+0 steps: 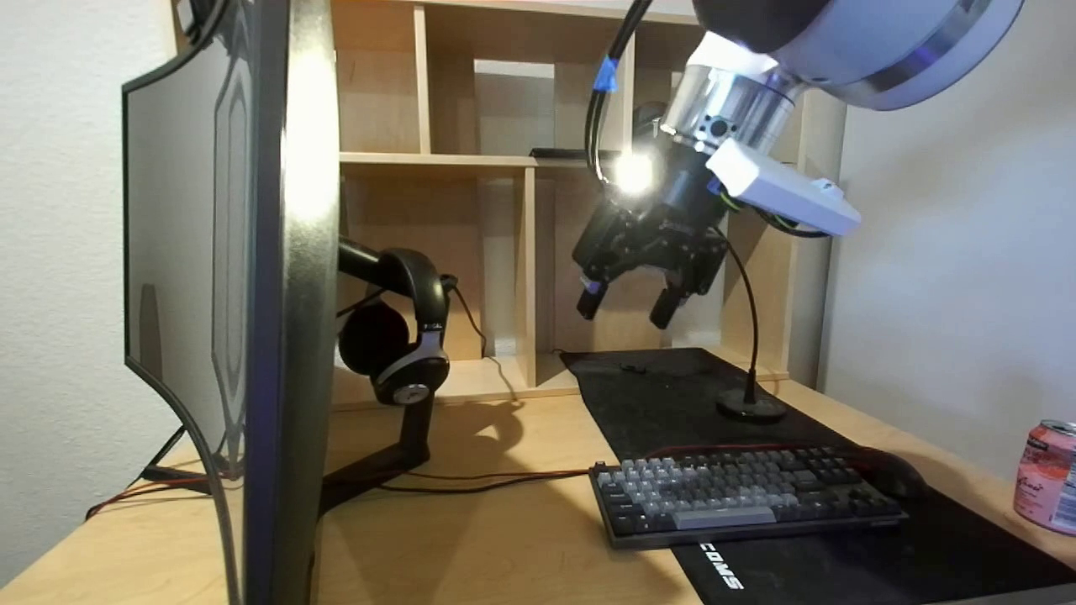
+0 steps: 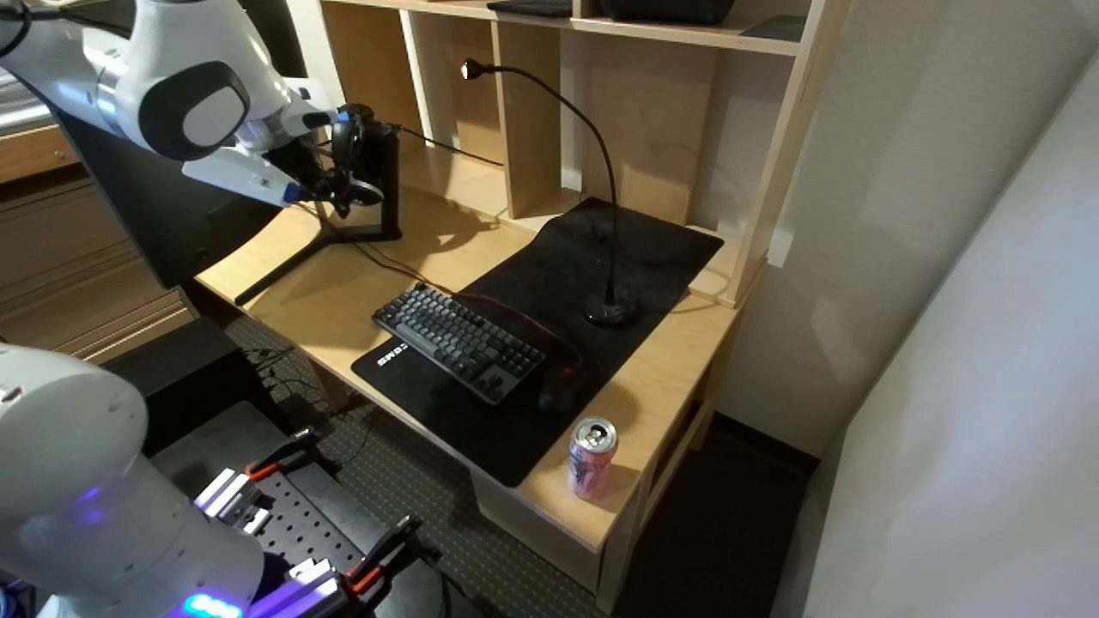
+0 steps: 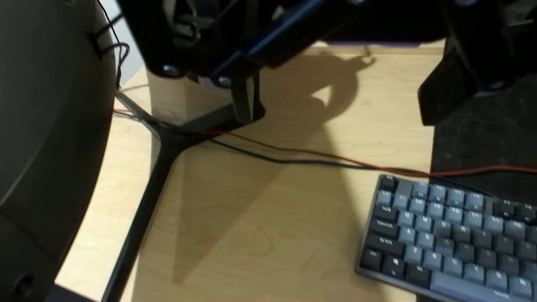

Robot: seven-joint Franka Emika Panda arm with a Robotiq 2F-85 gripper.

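My gripper [image 1: 625, 306] hangs in the air above the desk, its two fingers spread with nothing between them. In the wrist view the open gripper looks down on bare wood and a shadow. Black headphones [image 1: 414, 363] hang on a stand beside the monitor, left of the gripper in exterior view 1. From exterior view 2, the headphones [image 2: 352, 154] and the gripper overlap, so their distance apart is hard to judge there. The keyboard [image 1: 751, 489] lies on a black desk mat [image 1: 646, 403], lower than the gripper.
A large monitor [image 1: 267, 302] stands at the left. The gooseneck lamp [image 2: 610, 307] rises from the mat, near a dark mouse [image 2: 559, 386]. One pink can [image 2: 592, 458] stands at the desk's corner. Shelves [image 1: 434, 160] line the back. Bare wood lies between headphone stand and keyboard.
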